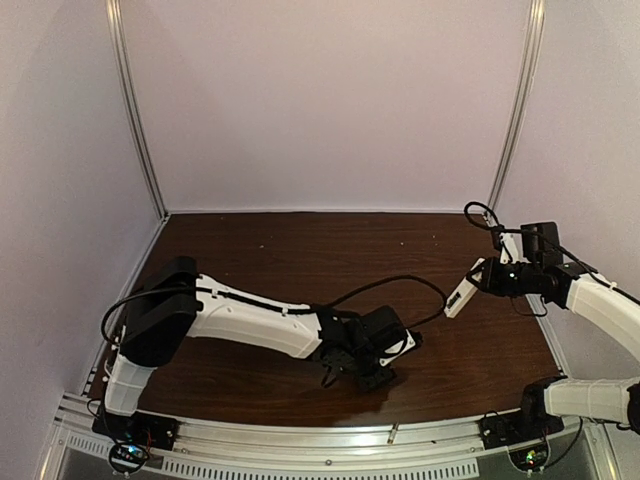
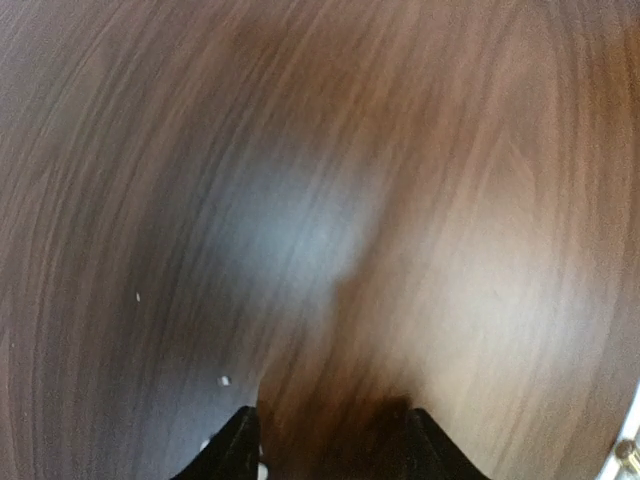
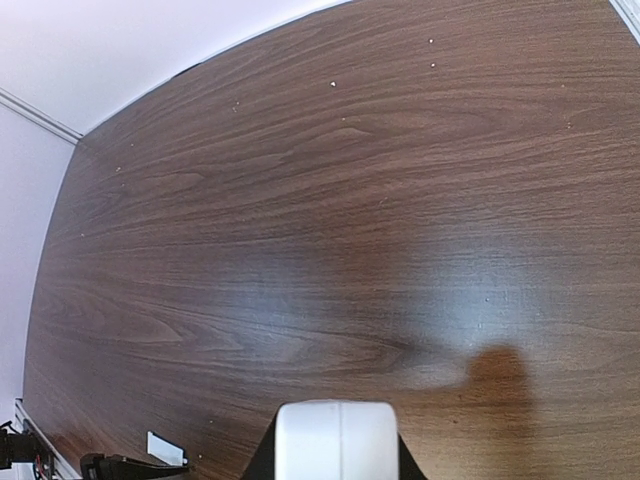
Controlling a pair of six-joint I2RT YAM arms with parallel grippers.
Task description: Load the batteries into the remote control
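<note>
The white remote control [image 1: 462, 295] is held at the right of the top view by my right gripper [image 1: 482, 270], which is shut on it; its white end [image 3: 336, 440] shows at the bottom of the right wrist view. My left gripper [image 1: 395, 365] is low over the front middle of the table. In the left wrist view its two fingertips [image 2: 240, 430] stand apart, with only wood and shadow seen between them. I cannot make out any batteries.
The dark wood table [image 1: 300, 250] is clear at the back and centre, apart from small specks. Pale walls [image 1: 330, 110] enclose it, and an aluminium rail [image 1: 290, 435] runs along the front edge.
</note>
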